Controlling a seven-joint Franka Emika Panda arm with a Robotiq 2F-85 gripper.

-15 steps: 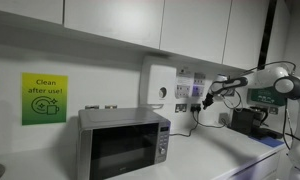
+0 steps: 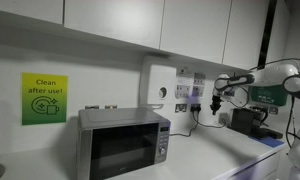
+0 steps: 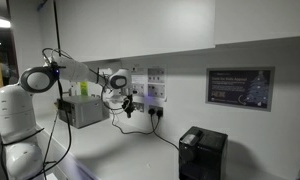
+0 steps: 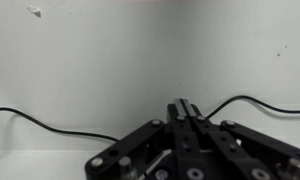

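Observation:
My gripper (image 2: 216, 103) hangs over the right part of the white counter (image 2: 212, 142), near the wall. Its fingers (image 4: 177, 110) are together in the wrist view, and nothing shows between them. Behind them are the pale counter top and a black cable (image 4: 65, 131). From the other side, the gripper (image 3: 129, 112) appears in front of the wall sockets, above the counter.
A silver microwave (image 2: 123, 146) stands on the counter's left. A black appliance (image 3: 202, 153) sits against the wall on the other side of the arm. Cupboards (image 2: 110, 22) overhang the counter. Bare counter lies between the appliances.
In exterior view 1, my arm and gripper have shifted to the right, away from the microwave. The appliances have stayed in place.

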